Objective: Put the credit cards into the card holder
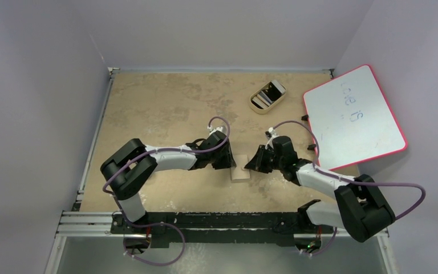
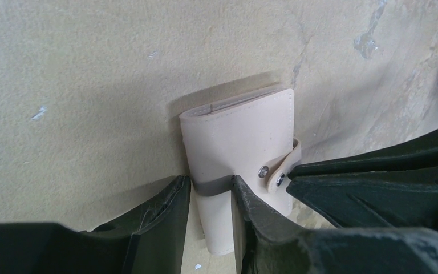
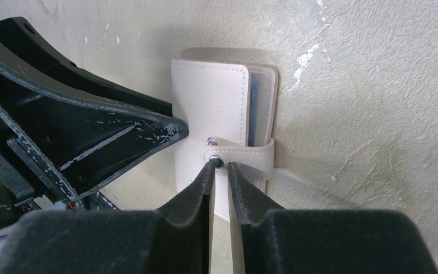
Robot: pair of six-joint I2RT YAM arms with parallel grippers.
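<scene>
A pale pink leather card holder (image 1: 240,173) (image 2: 245,137) (image 3: 208,103) lies on the table between both grippers, its snap strap (image 3: 245,160) across one long edge. My left gripper (image 1: 228,164) has its fingertips slightly apart at the holder's closed-spine side, over its face. My right gripper (image 1: 250,165) is at the strap side, fingertips almost together on the strap's snap. A tan box (image 1: 267,97) of cards stands at the back.
A whiteboard (image 1: 353,117) with red edge lies along the right side of the table. The back left and middle of the table are clear.
</scene>
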